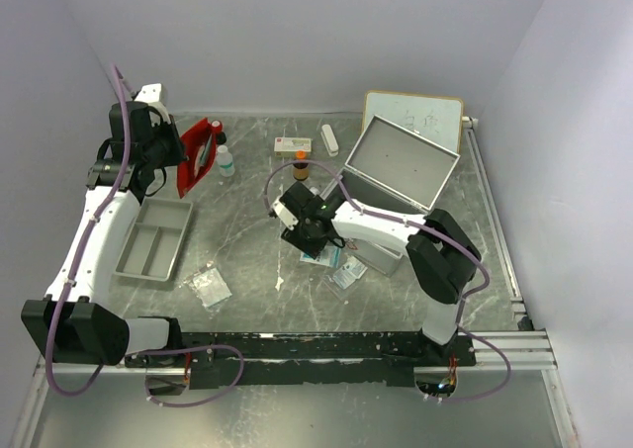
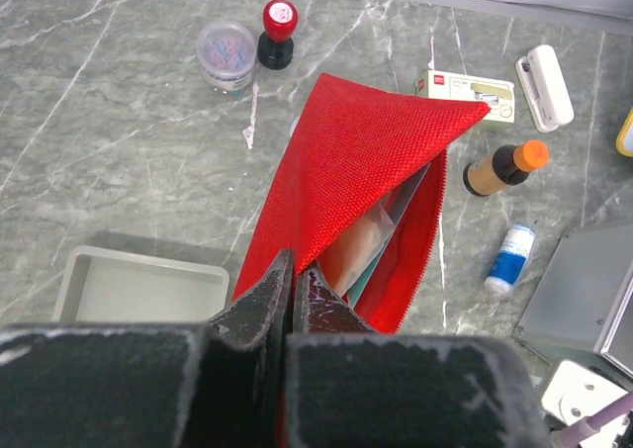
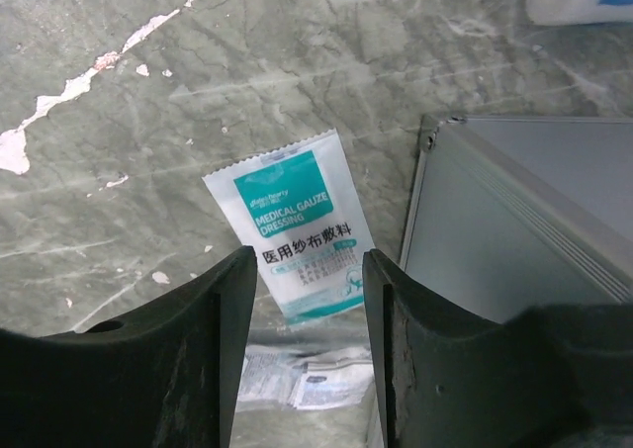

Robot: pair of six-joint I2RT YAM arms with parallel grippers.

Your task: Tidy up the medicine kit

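Observation:
In the left wrist view my left gripper is shut on the edge of a red mesh pouch (image 2: pixel 366 151), which gapes and shows a whitish packet (image 2: pixel 354 245) inside. Below my open right gripper, a white and teal gauze dressing packet (image 3: pixel 295 225) lies flat on the table; nothing is between the fingers. Just nearer the front lies a clear bag of small packets (image 3: pixel 307 377). The grey metal case (image 1: pixel 401 161) stands to the right with its lid up. A divided grey tray (image 1: pixel 153 238) rests at the left.
At the back are an orange-capped bottle (image 2: pixel 506 168), a small box (image 2: pixel 467 97), a white stapler-like item (image 2: pixel 545 87), a red-topped stamp (image 2: pixel 278 35) and a clear round jar (image 2: pixel 226 55). A clear bag (image 1: pixel 209 285) lies front left. The middle table is clear.

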